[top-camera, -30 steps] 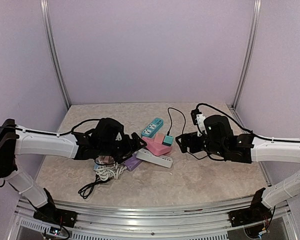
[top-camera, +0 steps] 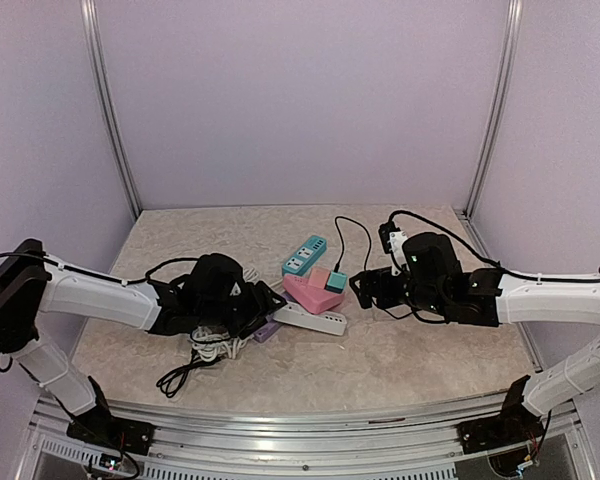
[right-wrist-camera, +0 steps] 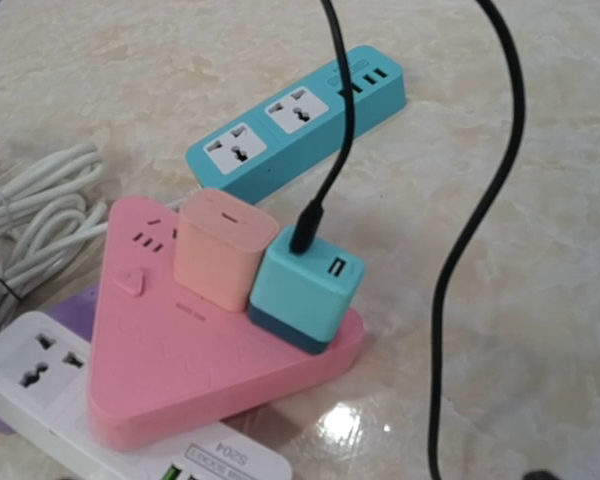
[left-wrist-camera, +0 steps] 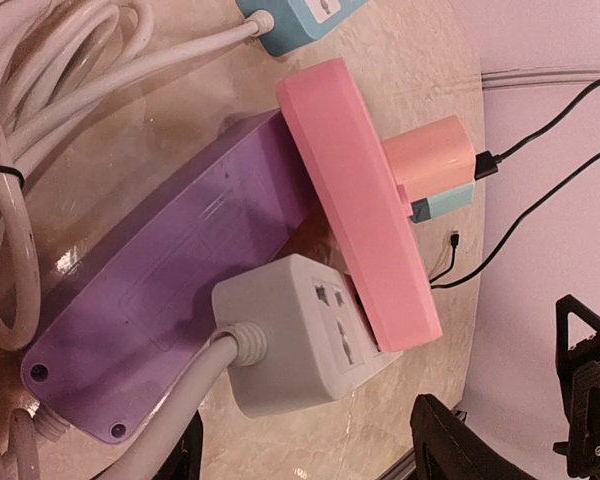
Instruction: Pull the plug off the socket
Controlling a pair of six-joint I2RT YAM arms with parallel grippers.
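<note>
A pink triangular socket [right-wrist-camera: 200,370] bears a peach plug [right-wrist-camera: 220,260] and a teal cube plug [right-wrist-camera: 305,285], with a black cable running into the cube's top. It rests partly over a white power strip [right-wrist-camera: 40,370]. My left gripper [top-camera: 278,303] is at the strip's left end. In the left wrist view its fingers [left-wrist-camera: 450,450] stand apart, with the white strip's corded end [left-wrist-camera: 280,340] ahead of and between them, no grip visible. My right gripper [top-camera: 360,292] hangs open right of the teal plug, apart from it and empty.
A teal power strip [right-wrist-camera: 300,120] lies behind the pink socket. A purple strip [left-wrist-camera: 180,270] lies under the white one, beside bundled white cords [left-wrist-camera: 50,100]. A loose black cable [right-wrist-camera: 470,230] arcs close to my right gripper. The table's front right is clear.
My left gripper has moved slightly toward the front and down over the white strip's left end, covering more of it. My right arm has barely shifted; the sockets and plugs look unmoved.
</note>
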